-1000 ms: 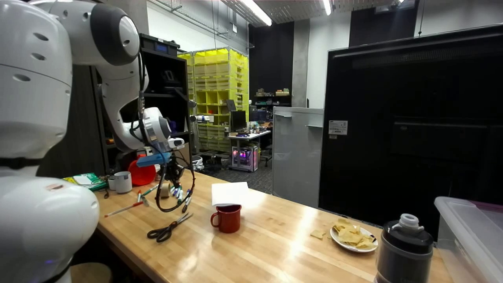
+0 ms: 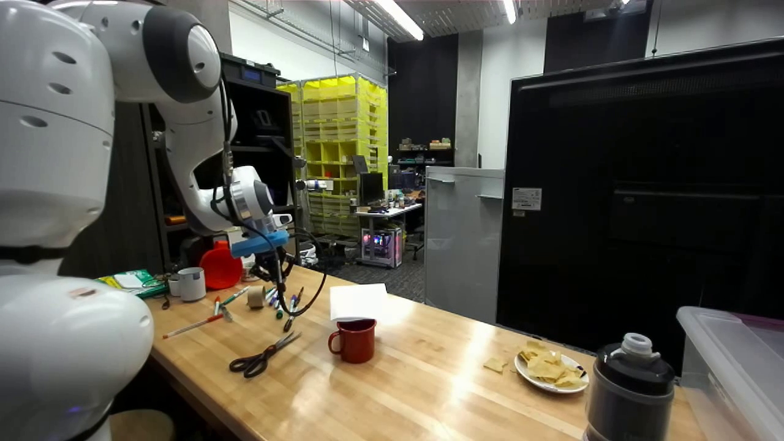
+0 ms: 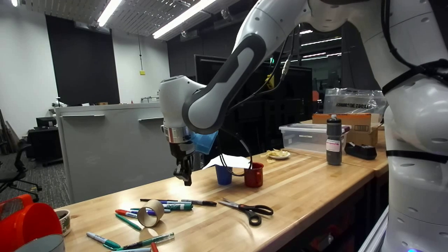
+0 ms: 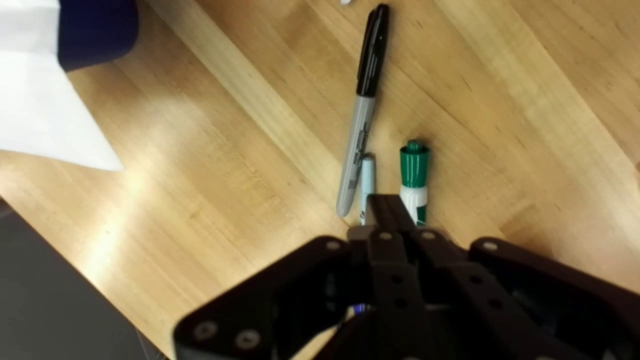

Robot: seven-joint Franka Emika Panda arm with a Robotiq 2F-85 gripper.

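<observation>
In exterior view 2, my gripper [image 3: 183, 178] hangs above the table, past the pens on the side toward the grey cabinet. Its dark fingers are together in the wrist view, and nothing shows between them. Beyond the fingertips lie a grey marker with a black cap [image 4: 363, 114] and a green-capped marker [image 4: 414, 174]; the gripper covers part of the green one. White paper [image 2: 358, 301] rests on a blue cup [image 3: 223, 174], beside a red mug [image 3: 254, 175]. A tape roll [image 3: 151, 212] sits among several pens.
Black-handled scissors [image 2: 264, 356] lie open on the table. A plate of chips [image 2: 551, 367] and a dark bottle [image 3: 334, 140] stand farther along. An orange-red container [image 3: 29, 222] is at the opposite end. Between mug and plate the tabletop is mostly clear.
In exterior view 1 the arm's wrist and its looping cable have shifted right, toward the paper. The table objects appear unmoved.
</observation>
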